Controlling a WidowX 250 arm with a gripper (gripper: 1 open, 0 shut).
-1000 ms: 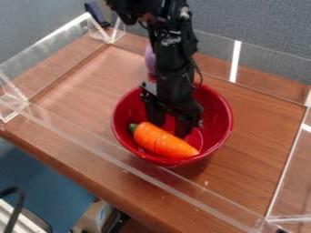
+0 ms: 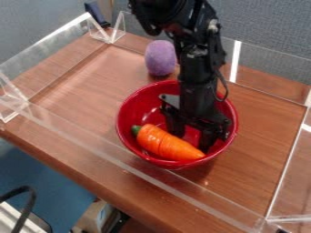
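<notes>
A red bowl [image 2: 131, 106] stands on the wooden table, with an orange carrot [image 2: 168, 144] lying in its front left part, green top toward the left. The black gripper [image 2: 197, 129] reaches down from above into the right side of the bowl, behind and beside the carrot. Its fingertips are dark against the bowl, so whether they are open, shut or around anything is unclear.
A purple object [image 2: 159, 57] stands behind the bowl. Clear low walls edge the wooden table [image 2: 73, 96]; free surface lies left and right of the bowl.
The arm has shifted rightward, uncovering more of the purple object behind it. The bowl and carrot have moved very slightly to the right.
</notes>
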